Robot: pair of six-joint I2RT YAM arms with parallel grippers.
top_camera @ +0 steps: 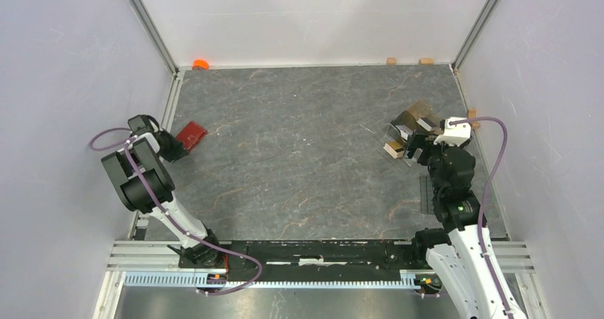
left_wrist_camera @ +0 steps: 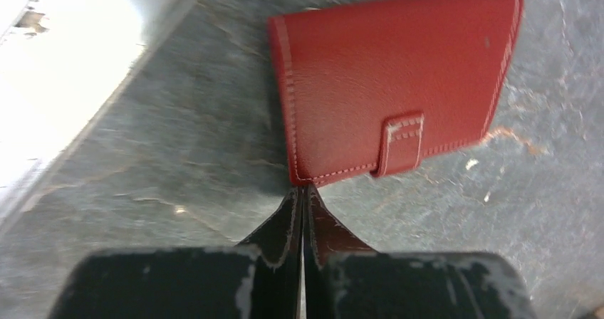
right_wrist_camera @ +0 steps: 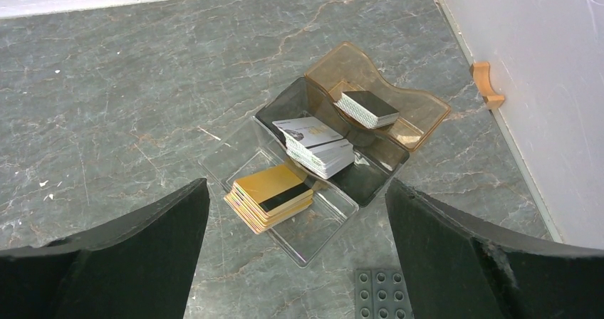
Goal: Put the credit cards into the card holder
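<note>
A red leather card holder point(left_wrist_camera: 392, 70) with a strap lies flat at the table's left. My left gripper is shut, its tips at the holder's near corner; I cannot tell whether they grip it. At the right, three plastic trays hold card stacks: yellow cards point(right_wrist_camera: 271, 191) in the clear tray, white cards point(right_wrist_camera: 313, 148) in the dark one, black-topped cards point(right_wrist_camera: 367, 105) in the amber one. My right gripper hangs open above them, with nothing between its fingers.
A grey studded block point(right_wrist_camera: 381, 294) lies near the trays. Walls border the table point(top_camera: 299, 162), with small wooden blocks and an orange object at its edges. The middle is clear.
</note>
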